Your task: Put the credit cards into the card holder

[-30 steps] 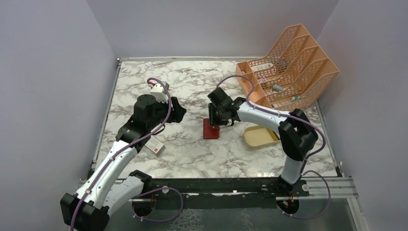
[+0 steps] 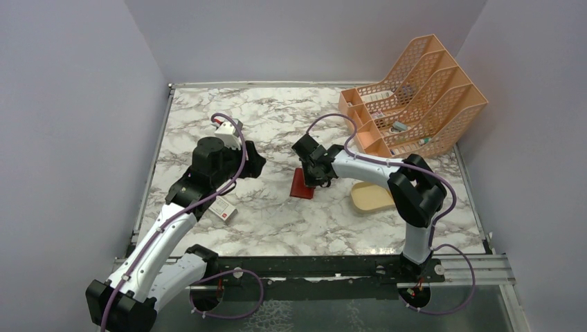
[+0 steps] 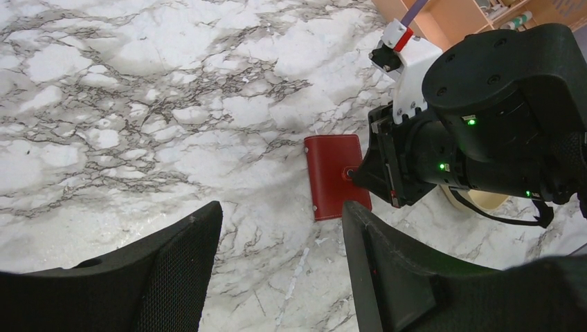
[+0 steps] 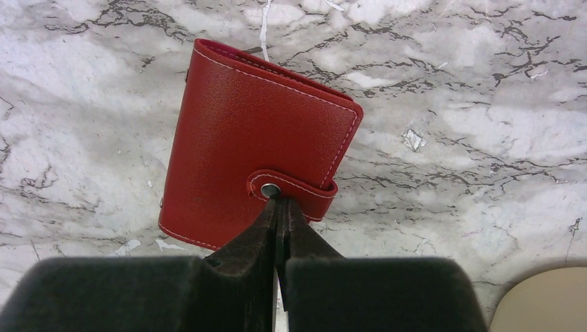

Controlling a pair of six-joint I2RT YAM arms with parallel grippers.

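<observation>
A red leather card holder (image 4: 256, 124) lies flat on the marble table, its snap strap (image 4: 311, 197) fastened across the cover. My right gripper is shut with nothing between its fingers; the tips rest at the strap's silver snap (image 4: 270, 189), and the strap stays outside them. From the left wrist view, the holder (image 3: 329, 180) lies ahead, partly covered by the right gripper. My left gripper is open and empty, well to the left of the holder. No credit cards can be made out.
A peach basket (image 2: 415, 104) with small items stands at the back right. Right of the holder sits a cream tray (image 2: 372, 196). A white box (image 2: 223, 209) lies beneath the left arm. Table between the left gripper and holder is clear.
The right gripper's fingers have closed together over the holder. They missed the snap strap and caught no part of it. The holder turned a little and shifted slightly. The left arm has hardly moved.
</observation>
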